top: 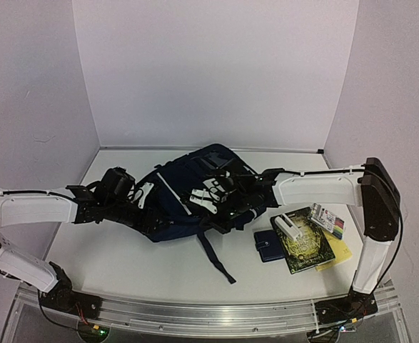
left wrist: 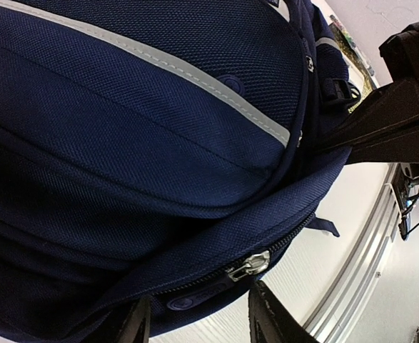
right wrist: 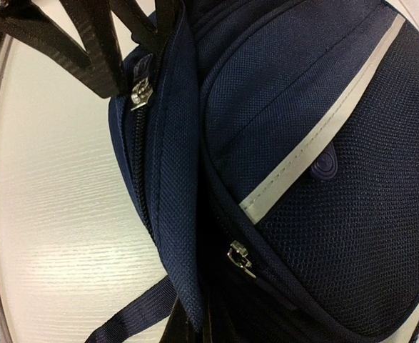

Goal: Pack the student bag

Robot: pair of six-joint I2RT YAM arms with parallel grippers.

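The navy student bag (top: pixel 184 175) lies on the table, its zipped opening toward the front. In the left wrist view my left gripper stands open at the bag's front edge, one of its fingers (left wrist: pixel 265 314) beside the metal zipper pull (left wrist: pixel 248 266). No grip on the pull shows. My right gripper is shut on the edge of the bag's opening, holding the fabric taut. A dark gap shows behind that edge. At the right lie a dark blue wallet-like case (top: pixel 269 246) and a black-and-gold book (top: pixel 305 246).
On the book rests a white item (top: pixel 288 226). A colourful pack (top: pixel 327 220) and something yellow (top: pixel 337 255) lie by it. One bag strap (top: pixel 215 257) trails forward. The front left of the table (top: pixel 123 268) is bare.
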